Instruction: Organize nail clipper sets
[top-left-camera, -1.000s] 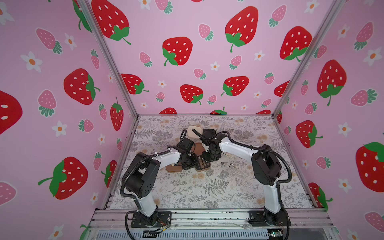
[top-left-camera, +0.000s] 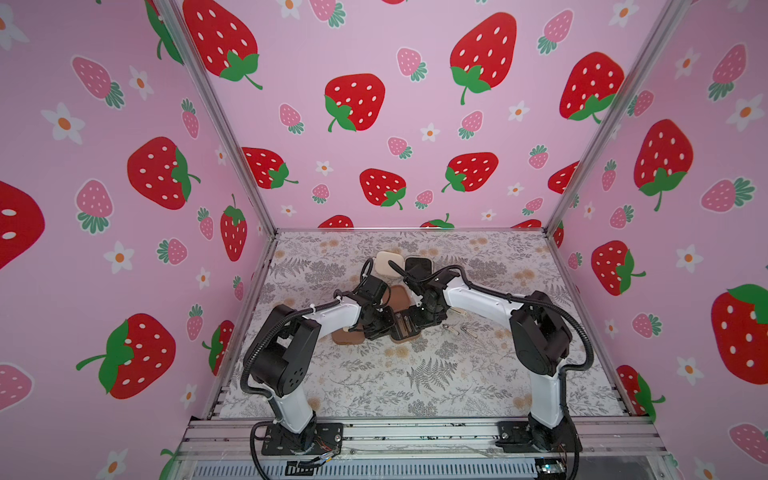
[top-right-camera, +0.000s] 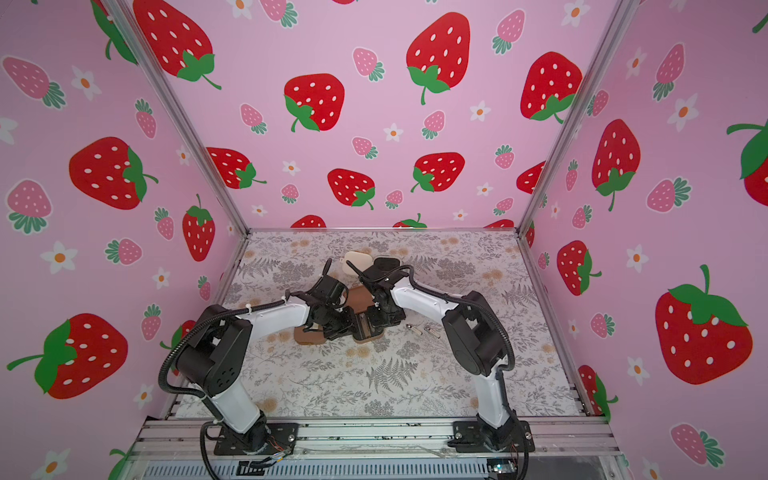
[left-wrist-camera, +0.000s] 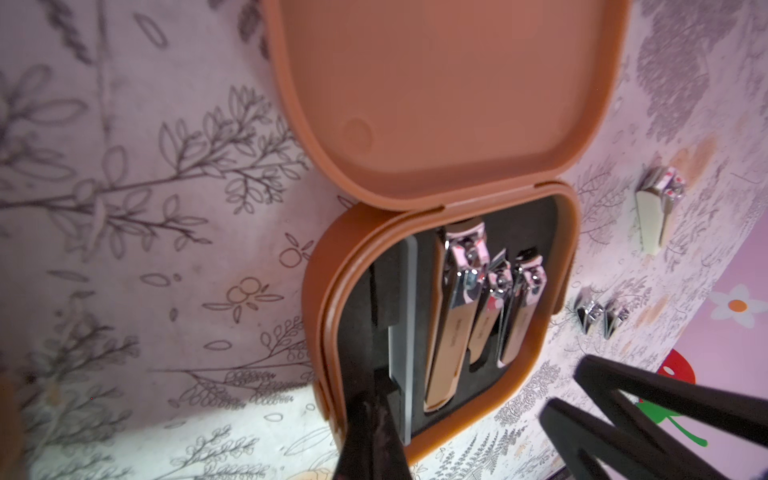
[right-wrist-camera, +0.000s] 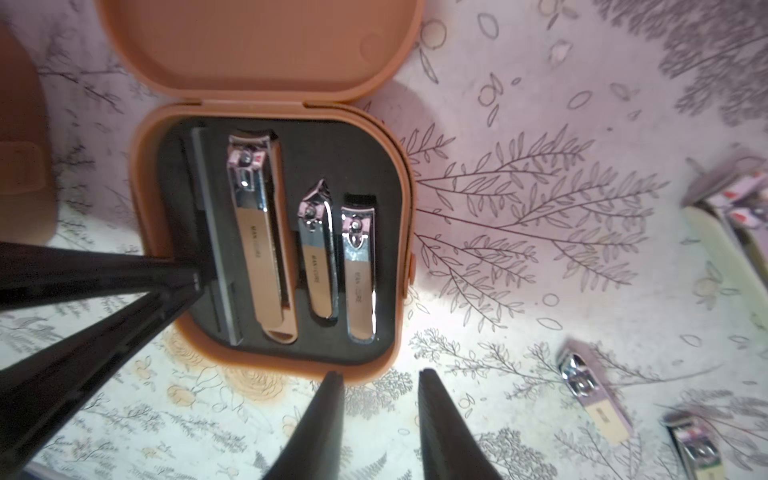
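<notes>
In the right wrist view, an orange-brown case (right-wrist-camera: 404, 240) lies with its lid (right-wrist-camera: 256, 40) raised back. On its dark insert rest a large clipper (right-wrist-camera: 256, 232), an angled-tip clipper (right-wrist-camera: 318, 256) and a small clipper (right-wrist-camera: 358, 280). A thin grey nail file (right-wrist-camera: 214, 240) lies in the left part. My left gripper is shut over the case's left side, its tips by the file; whether they touch it cannot be told. Just past the front rim, my right gripper stands open, nothing between its fingers.
Loose small clippers (right-wrist-camera: 596, 392) and a pale green clipper (right-wrist-camera: 740, 232) lie to the right. Another brown case (top-left-camera: 348, 337) sits to the left. Behind are a cream case (top-left-camera: 389, 262) and a black one (top-left-camera: 418, 264). The front table is clear.
My right gripper has shifted slightly right and toward the front from over the case. The left arm and the case look unmoved.
</notes>
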